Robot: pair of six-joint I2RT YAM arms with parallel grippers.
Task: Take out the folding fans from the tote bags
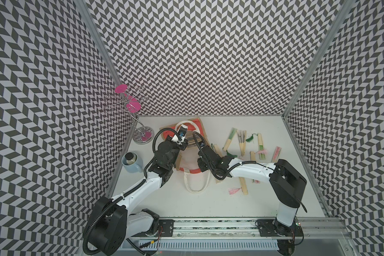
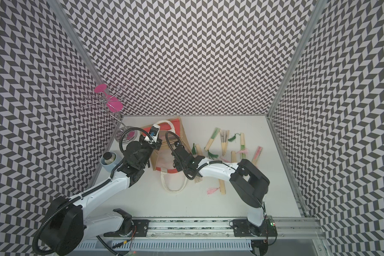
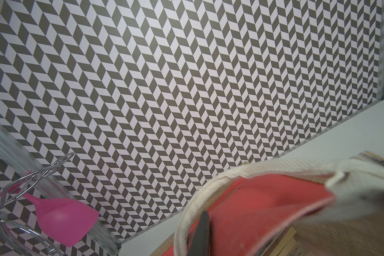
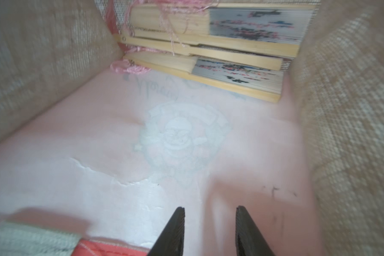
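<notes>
A burlap tote bag with red lining (image 3: 268,200) lies open on the table, its handles visible. My left gripper (image 1: 182,143) is at its upper left rim; the left wrist view shows one dark finger by the white handle (image 3: 226,175), the rest out of frame. My right gripper is inside the bag's mouth, fingers apart, nothing between them. At the bag's far end several folding fans (image 4: 239,74) with pink tassels lie stacked, away from the fingertips.
Several fans (image 1: 260,149) with green and pink tassels lie loose on the right. A chrome stand with pink pieces (image 1: 143,134) and a blue mug (image 1: 132,166) stand on the left. The table's near middle is mostly clear.
</notes>
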